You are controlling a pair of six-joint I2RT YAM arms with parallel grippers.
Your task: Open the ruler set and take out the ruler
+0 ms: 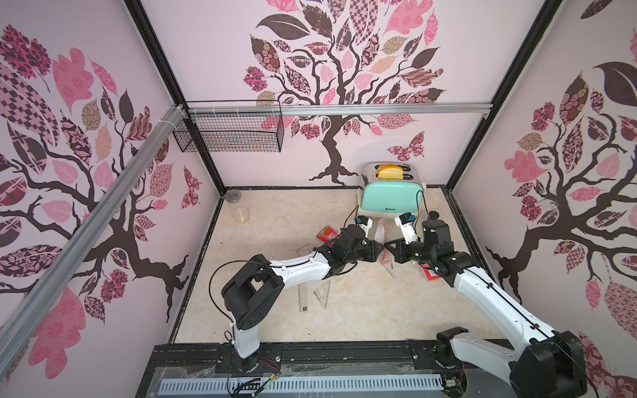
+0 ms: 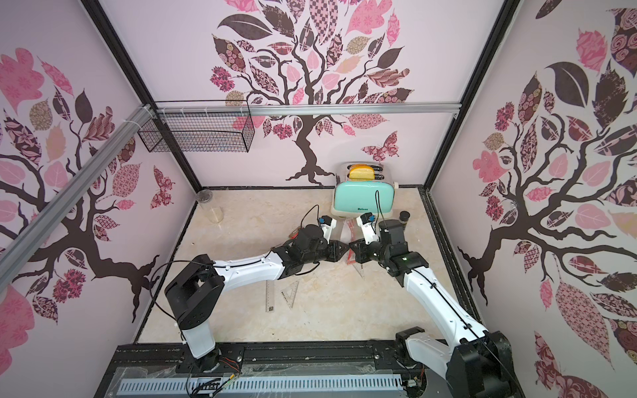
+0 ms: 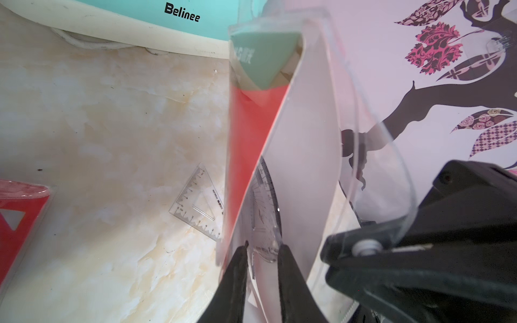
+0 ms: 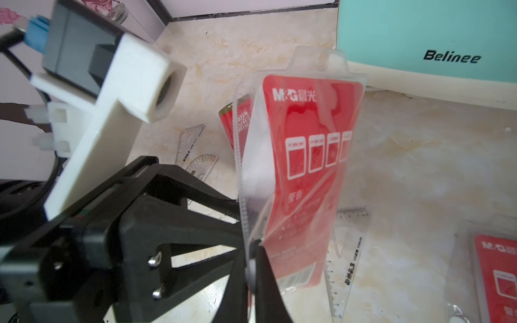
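My right gripper is shut on the edge of a clear plastic ruler set pouch (image 4: 301, 161) with a red card, held upright above the table. My left gripper is at the pouch's opening from the left, its fingertips partly open around the inner edge near a clear protractor inside. A loose triangle ruler (image 4: 347, 253) lies below; a straight ruler (image 1: 303, 298) and another triangle (image 1: 323, 292) lie at the front left.
A mint toaster (image 1: 391, 195) stands at the back right, a glass (image 1: 235, 205) at back left. Another red set (image 4: 495, 269) lies on the right.
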